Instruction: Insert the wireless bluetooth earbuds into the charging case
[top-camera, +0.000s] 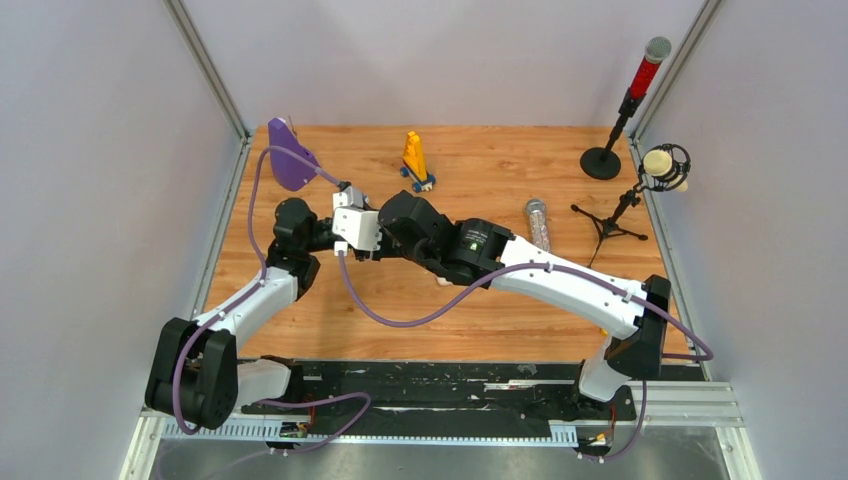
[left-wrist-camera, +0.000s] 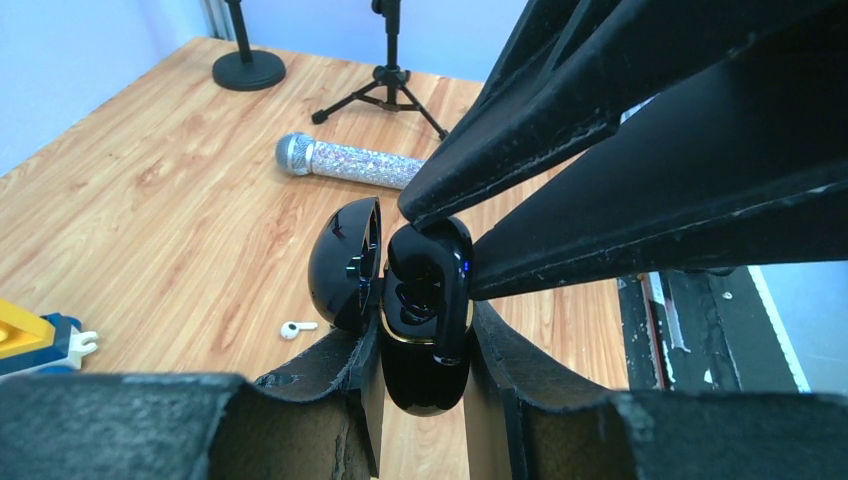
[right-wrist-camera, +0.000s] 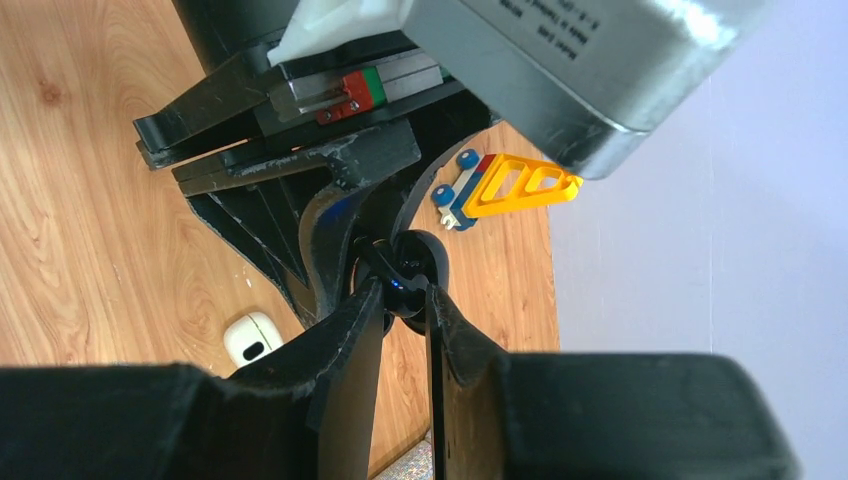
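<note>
The black charging case (left-wrist-camera: 425, 385) stands with its rounded lid (left-wrist-camera: 340, 262) swung open in the left wrist view, and my left gripper is shut on its lower body. At the case's mouth a glossy black earbud (left-wrist-camera: 430, 248) sits pinched by my right gripper, whose dark fingers (left-wrist-camera: 640, 215) come in from the right. From the right wrist view, the same earbud (right-wrist-camera: 392, 275) shows between the tips of my right gripper, against the case's inside. How deep it sits in its slot cannot be told. Overhead, both grippers are hidden by the right wrist.
A white case (right-wrist-camera: 252, 340) and a white earbud (left-wrist-camera: 297, 329) lie on the table below. A glittery microphone (left-wrist-camera: 365, 165), a yellow-and-blue toy (top-camera: 416, 160), a purple stand (top-camera: 290, 155) and microphone stands (top-camera: 600, 163) are farther off. Both arms are close together.
</note>
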